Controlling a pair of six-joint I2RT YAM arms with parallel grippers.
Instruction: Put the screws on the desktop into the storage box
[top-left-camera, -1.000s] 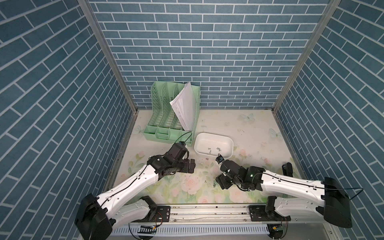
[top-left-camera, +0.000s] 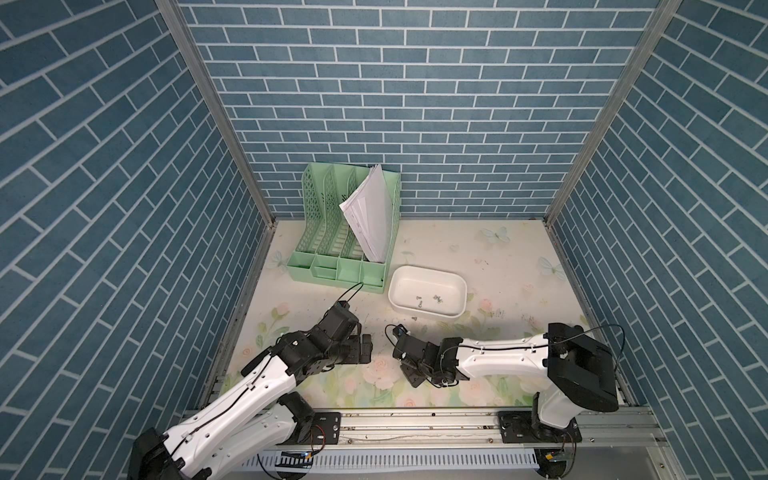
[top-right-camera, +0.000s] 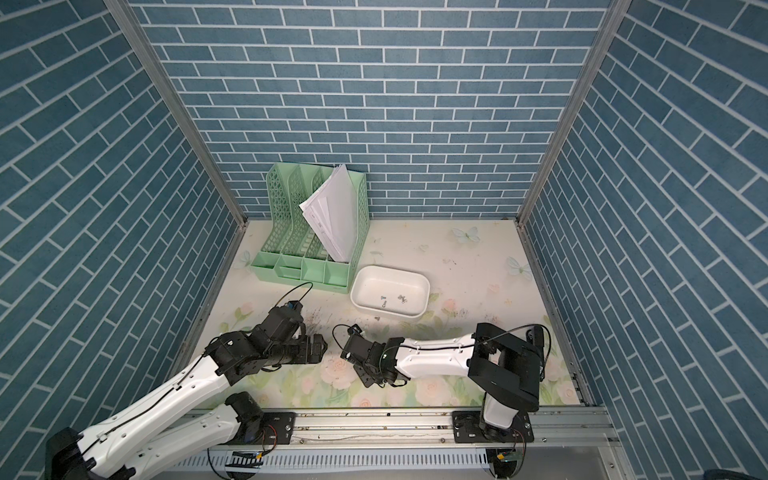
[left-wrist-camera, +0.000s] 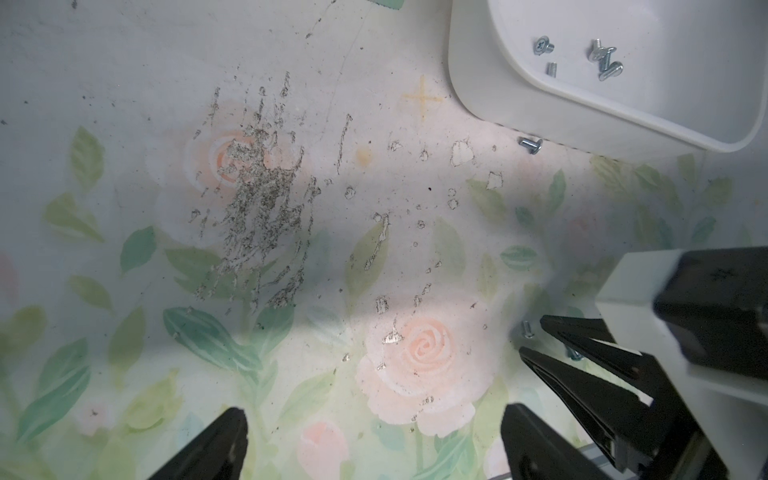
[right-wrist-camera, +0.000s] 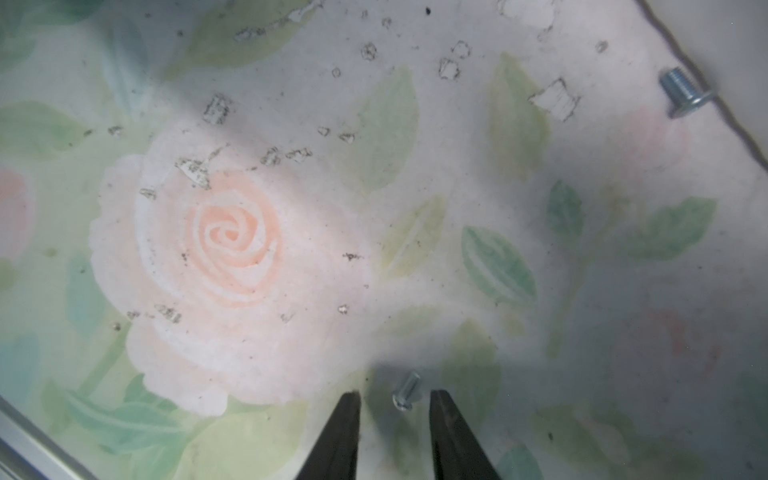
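Observation:
The white storage box (top-left-camera: 428, 280) sits mid-desk with several screws inside, seen clearly in the left wrist view (left-wrist-camera: 609, 64). A loose screw (left-wrist-camera: 529, 144) lies just outside its near wall. A small screw lies on the desk between the parted fingertips of my right gripper, which is low over it; another screw shows beside it, partly behind the fingers, in the left wrist view. My left gripper is open over the desk, left of the right one, with nothing between its fingers.
A green file organiser (top-left-camera: 320, 268) with papers stands at the back left, beside the box. The desk behind and right of the box is clear. The two arms are close together at the front.
My right gripper has moved left along the desk, its arm stretching out.

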